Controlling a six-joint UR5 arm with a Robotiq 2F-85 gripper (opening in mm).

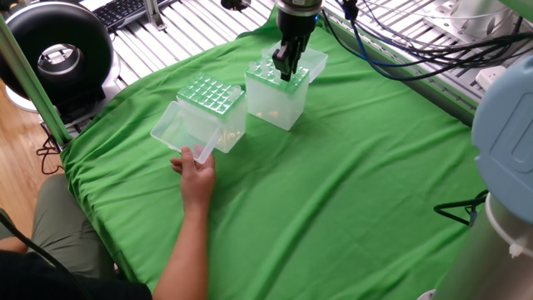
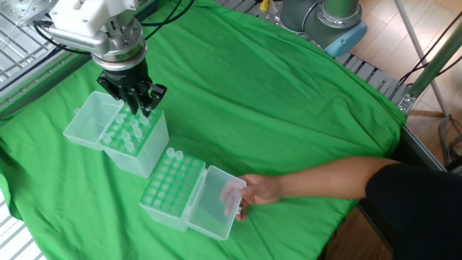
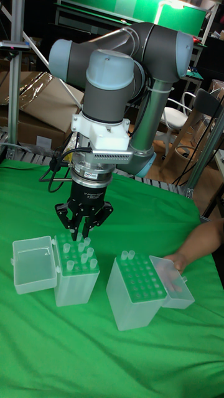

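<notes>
My black gripper (image 3: 81, 233) points down over the translucent tip box (image 3: 74, 290), its fingertips close together just above the green rack. One pipette tip (image 2: 144, 120) stands right at the fingertips; whether they pinch it is unclear. Several other tips (image 3: 91, 252) stick up from this rack. Beside it is a second translucent box (image 3: 126, 310). Its green rack (image 2: 173, 186) has two raised tips (image 2: 175, 154) at one corner. Both boxes have their lids open.
A person's hand (image 2: 260, 190) holds the second box's lid (image 2: 216, 204). The first box's lid (image 2: 94, 120) hangs out to the other side. Wrinkled green cloth (image 1: 358, 183) covers the table, with wide bare areas around the boxes.
</notes>
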